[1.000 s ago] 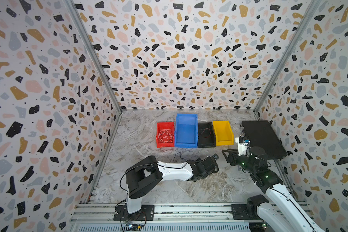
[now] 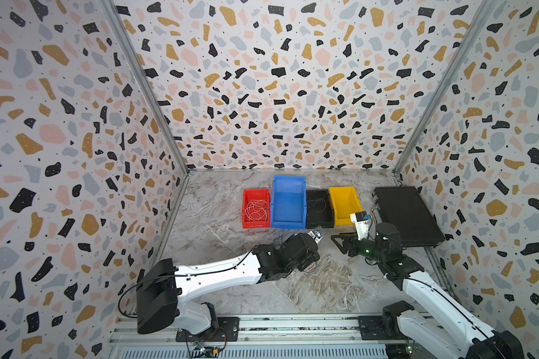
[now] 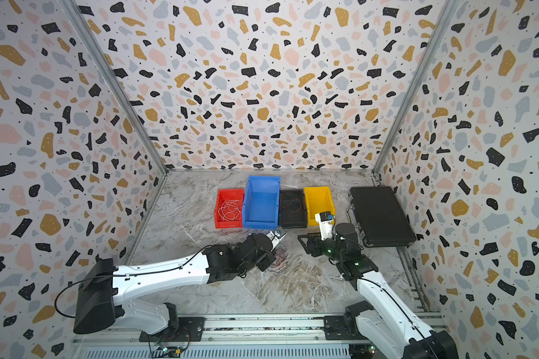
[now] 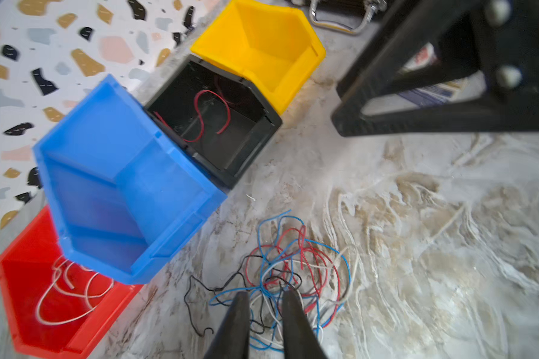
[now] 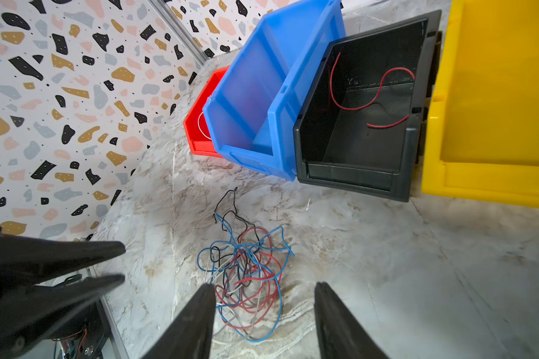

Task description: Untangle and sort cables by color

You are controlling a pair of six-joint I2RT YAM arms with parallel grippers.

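Note:
A tangle of blue, red, black and white cables (image 4: 275, 263) lies on the marble-look table in front of the bins. In the left wrist view my left gripper is a little open above the tangle's near part, with no cable clearly held. My right gripper stands wider open over the table, its fingers empty. White cables (image 4: 72, 293) lie in the red bin (image 2: 255, 225). A red cable (image 5: 365, 106) curls inside the black bin (image 5: 353, 176). No cable shows in the blue bin (image 2: 288, 203) or the yellow bin (image 2: 343, 203).
The bins form a row at the back, red to yellow from left to right. A black case (image 2: 407, 215) stands to their right, beside my right arm. Free table lies in front of the bins and at the left. The two grippers are close to each other.
My left arm has drawn back to the left, its elbow swinging outward. My right gripper has shifted slightly left. Cables in the bins look the same.

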